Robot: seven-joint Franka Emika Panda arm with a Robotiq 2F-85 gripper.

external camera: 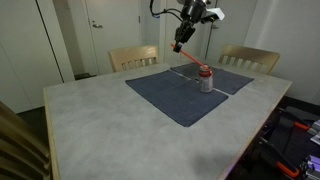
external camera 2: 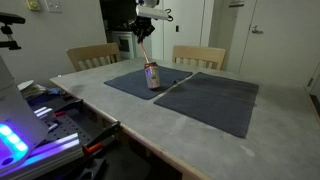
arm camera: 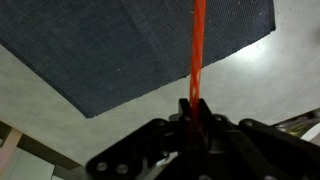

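Note:
An orange-red stick [arm camera: 198, 45] runs out from between the fingertips of my gripper, which is shut on it. In exterior view 1 my gripper [external camera: 178, 46] hangs above the dark mat, up and left of a can [external camera: 205, 80]. The stick [external camera: 190, 58] slants down from it toward the can's top. Exterior view 2 shows the same stick [external camera 2: 145, 51] reaching down to the can [external camera 2: 152, 77], which stands upright. Whether the stick's low end is inside the can or only at its rim, I cannot tell.
Dark mats [external camera: 170, 98] cover part of the pale table [external camera: 95, 125]; the left side of the table is bare. Wooden chairs [external camera: 134, 57] stand along the far edge. Another dark mat [external camera 2: 205, 103] lies open beside the can.

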